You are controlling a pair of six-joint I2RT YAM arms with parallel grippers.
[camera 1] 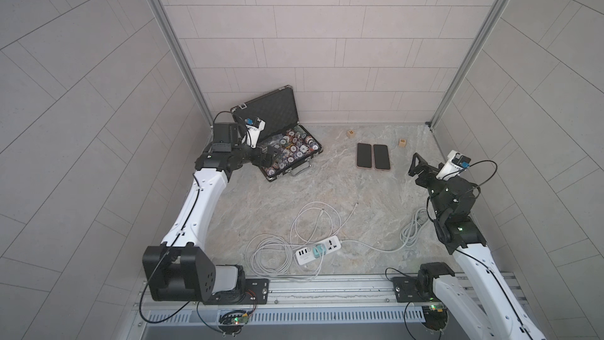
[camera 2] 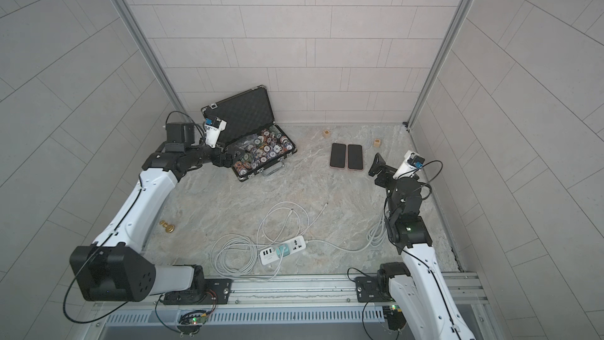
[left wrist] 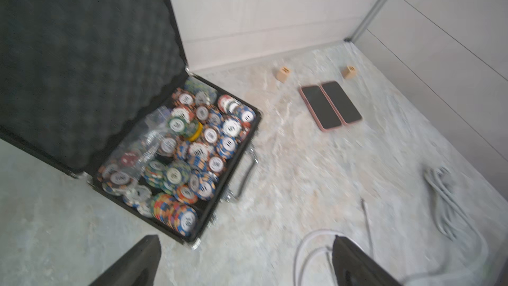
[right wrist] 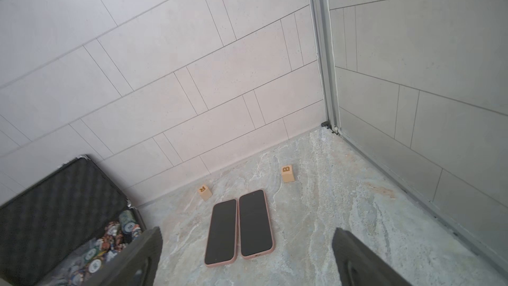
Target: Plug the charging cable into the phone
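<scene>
Two dark-screened phones with pink edges lie side by side at the back right: the left phone (right wrist: 221, 231) and the right phone (right wrist: 256, 223). A white charging cable (camera 1: 344, 219) loops out from the power strip (camera 1: 318, 250), its free end on the bare table at front centre. My left gripper stands open and empty, raised near the chip case. Open as well, my right gripper hangs at the right, apart from the phones, with nothing between its fingers. Neither gripper touches phone or cable.
An open black case (left wrist: 240, 172) full of poker chips stands at the back left. Wooden blocks, one lettered B (right wrist: 287, 173) and one other (right wrist: 204, 192), sit behind the phones. Coiled white cord (camera 1: 410, 231) lies at right. The table's middle is clear only behind the white cable loops.
</scene>
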